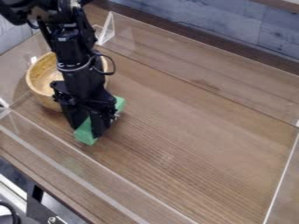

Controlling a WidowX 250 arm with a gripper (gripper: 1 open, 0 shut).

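Note:
The black robot gripper [93, 114] reaches down at the left side of the wooden table, over a green object [86, 135]. Its fingers are shut on that green object, which lies low at the table surface and is largely covered by the gripper. A tan round bowl [42, 73] sits behind the arm, partly hidden by it.
The bare table top [205, 131] is clear across the middle and right. A blue-grey wall [233, 31] runs along the back. Clear plastic pieces stand near the left and back edges, and dark hardware shows at the lower left corner.

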